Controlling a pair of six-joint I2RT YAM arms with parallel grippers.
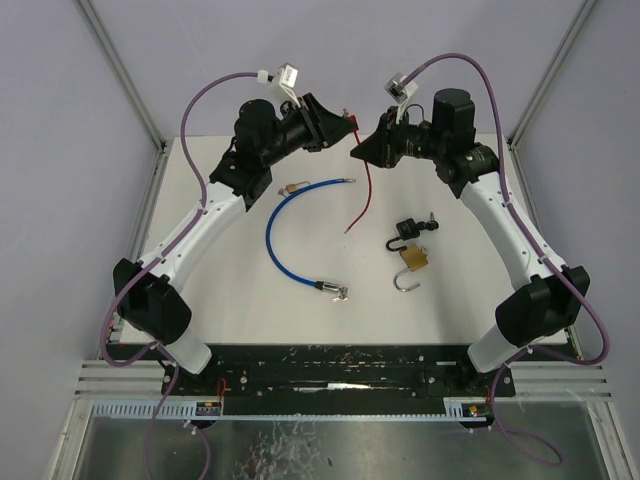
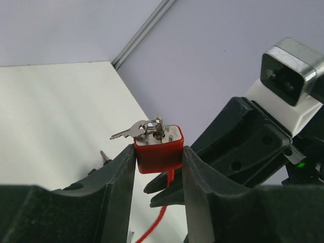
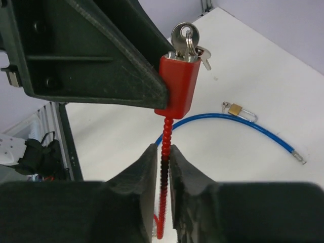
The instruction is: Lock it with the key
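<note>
A red lock body (image 2: 158, 154) with keys (image 2: 132, 130) on its top is held in my shut left gripper (image 1: 346, 128). Its beaded red cord (image 3: 167, 131) hangs down from it, passing between the fingertips of my right gripper (image 1: 364, 154), which are part open and close around the cord just below the lock. In the right wrist view the left gripper's black finger covers part of the red body.
On the white table lie a blue cable lock (image 1: 275, 255), a small brass padlock (image 3: 234, 110), a black lock (image 1: 407, 229) and a larger brass padlock (image 1: 414, 258) with an open shackle (image 1: 406, 286). The table's middle is fairly clear.
</note>
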